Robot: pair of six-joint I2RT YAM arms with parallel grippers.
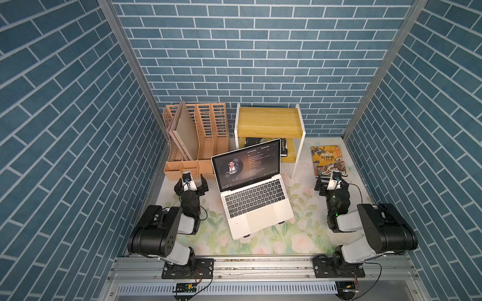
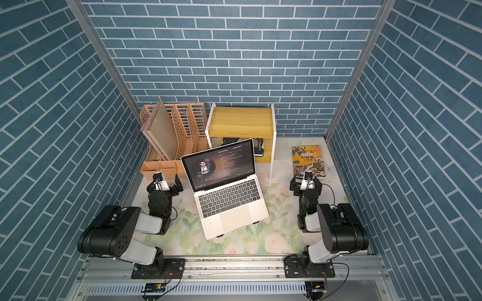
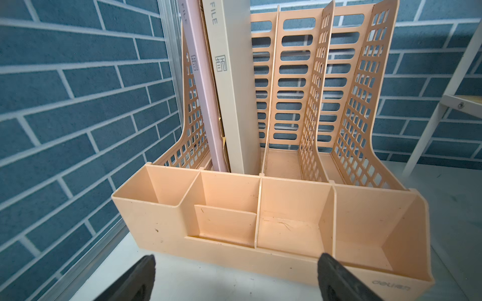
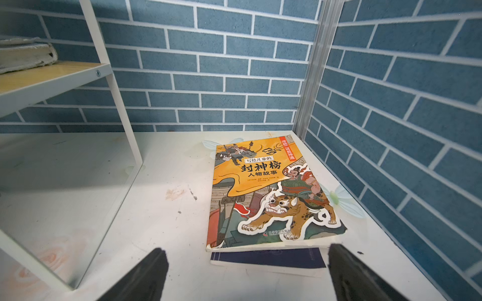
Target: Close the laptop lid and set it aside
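An open laptop (image 1: pixel 258 208) lies on the middle of the table, turned slightly. Its lid (image 1: pixel 247 164) stands up with the screen lit, in front of the wooden shelf. To the laptop's left, my left gripper (image 1: pixel 191 181) is open and apart from it, facing the file organizer; nothing is between its fingers. My right gripper (image 2: pixel 305 181) is well to the laptop's right, open and empty, near a book. Neither wrist view shows the laptop.
A peach file organizer (image 3: pixel 296 215) with two upright folders (image 3: pixel 236 100) stands back left. The white-legged wooden shelf (image 1: pixel 271 122) holds dark books. Flat at the right lies a yellow book (image 4: pixel 268 195) on another thin book. Table space right of the laptop is clear.
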